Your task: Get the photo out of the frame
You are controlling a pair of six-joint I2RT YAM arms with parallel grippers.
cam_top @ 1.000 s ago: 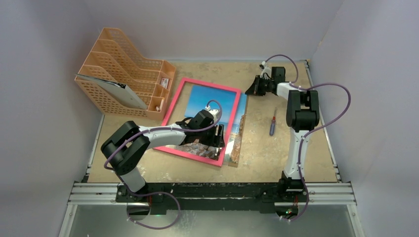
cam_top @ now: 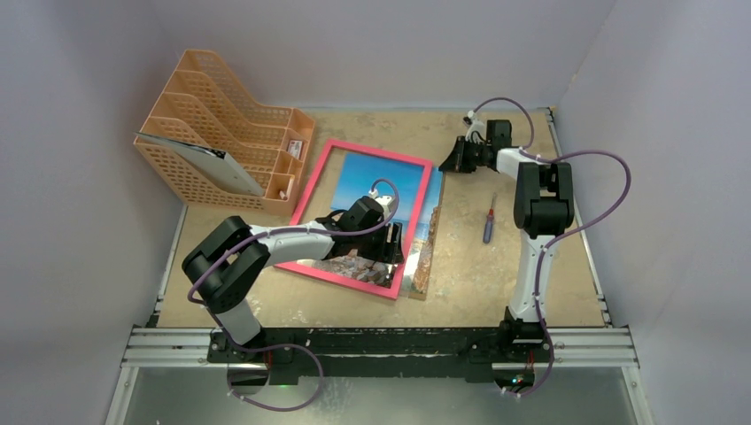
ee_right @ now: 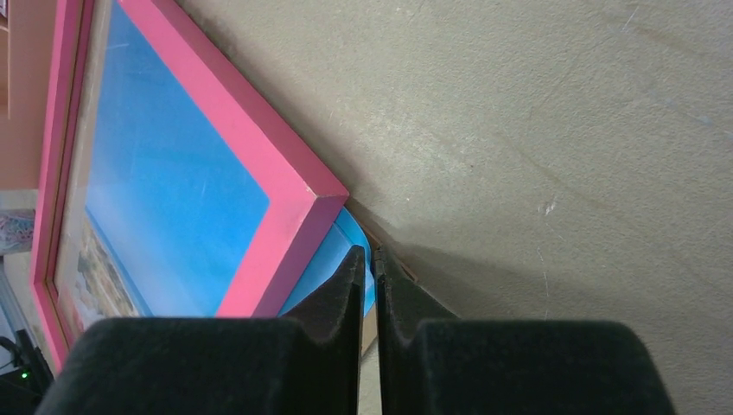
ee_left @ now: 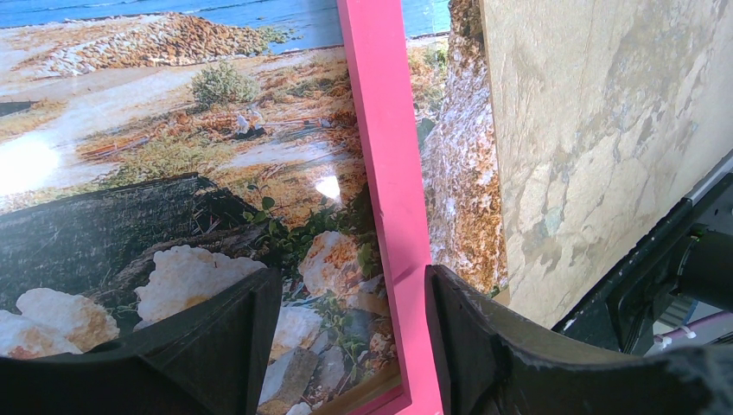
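Observation:
The pink frame (cam_top: 354,150) lies on the table, with the landscape photo (cam_top: 360,179) sticking out past its right side. In the left wrist view, the photo (ee_left: 216,147) spans both sides of the frame's bar (ee_left: 385,147). My left gripper is open low over that bar, near its near corner. My right gripper is shut at the frame's far-right corner (ee_right: 307,199), its tips at the blue edge of the photo (ee_right: 324,259); whether that thin edge is between them is unclear.
An orange organiser (cam_top: 221,97) with a slim board (cam_top: 212,168) in it stands at back left. A screwdriver (cam_top: 488,226) lies right of the frame. The table is clear at front right. Walls bound the back and sides.

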